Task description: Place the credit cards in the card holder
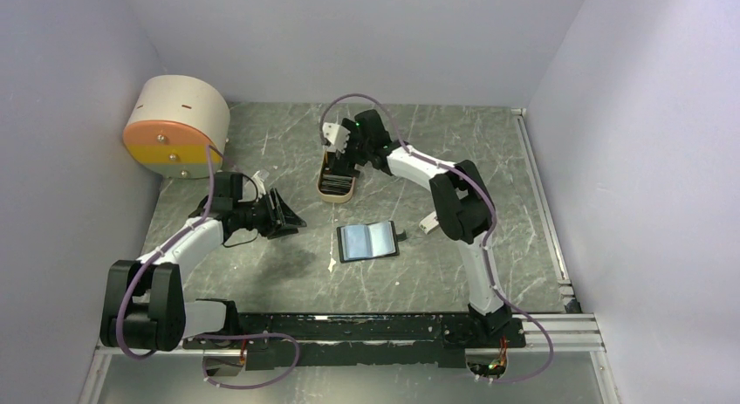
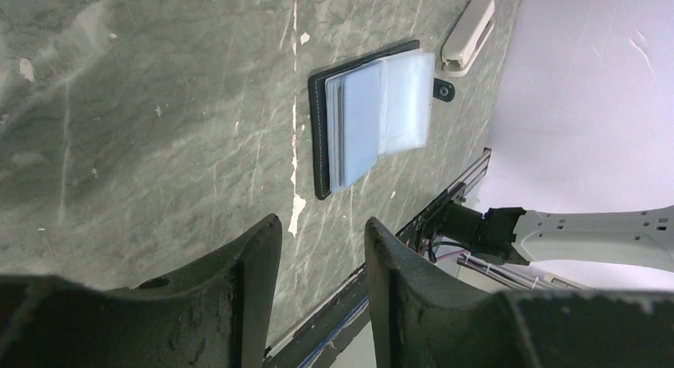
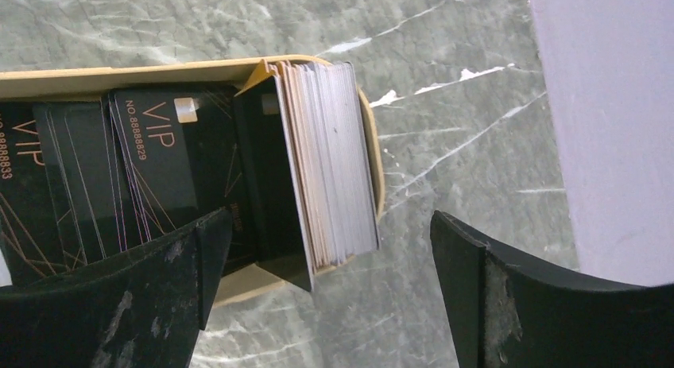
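A tan box [image 1: 336, 197] of black VIP cards stands at the back centre; in the right wrist view the black cards [image 3: 159, 161] lean beside a stack of pale card edges [image 3: 330, 161]. My right gripper hangs open over it. The card holder [image 1: 367, 241], a black wallet with clear bluish sleeves, lies open at the front centre, also seen in the left wrist view [image 2: 362, 122]. My left gripper is open and empty, to the left of the holder.
A rounded cabinet [image 1: 174, 125] with coloured drawers stands back left. A small white object [image 2: 469, 30] lies right of the holder, partly under the right arm in the top view. The table's front left is clear.
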